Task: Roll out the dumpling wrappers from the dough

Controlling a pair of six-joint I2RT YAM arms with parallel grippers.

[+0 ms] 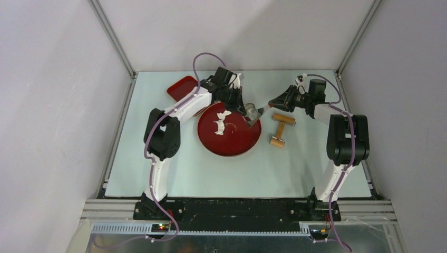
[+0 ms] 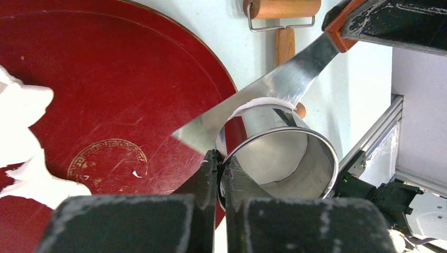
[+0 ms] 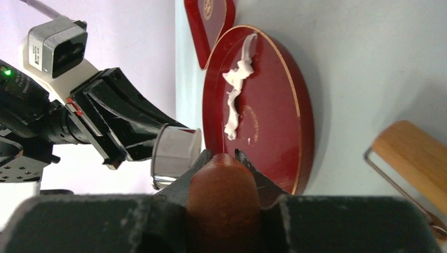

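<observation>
My left gripper is shut on the wall of a steel round cutter (image 2: 321, 158), held over the right part of the red round tray (image 1: 226, 142). A thin white dough piece sits inside or under the cutter. My right gripper (image 1: 270, 104) is shut on the wooden handle (image 3: 224, 200) of a steel scraper (image 2: 221, 126), whose blade is at the cutter, apparently beneath it. White dough scraps (image 2: 31, 163) lie on the tray's left half.
A wooden roller (image 1: 282, 126) lies right of the tray on the pale table (image 1: 242, 174). A smaller red tray (image 1: 179, 84) stands at the back left, partly behind my left arm. The front middle is clear.
</observation>
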